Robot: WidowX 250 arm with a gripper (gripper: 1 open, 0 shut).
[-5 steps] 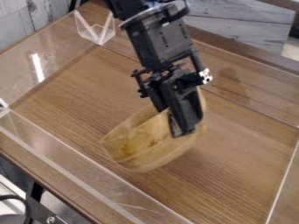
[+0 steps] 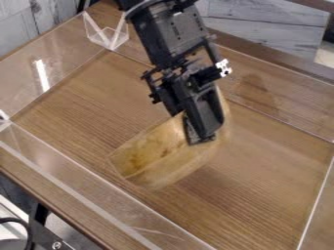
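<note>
The black robot arm reaches down from the top centre of the camera view, its gripper (image 2: 196,127) shut on a light-brown wooden bowl, which tilts down toward the lower left over the wooden tray floor. The fingertips are largely hidden by the gripper body and the object.
The wooden tray floor (image 2: 78,112) is bare around the gripper. Clear plastic walls and a rim (image 2: 65,176) border it at the left and front. A pale marble-like surface (image 2: 280,29) lies behind, and a dark cable (image 2: 14,234) is at the lower left.
The arm and the held object have shifted very slightly, with a small change in tilt; the gripper stays shut on the object.
</note>
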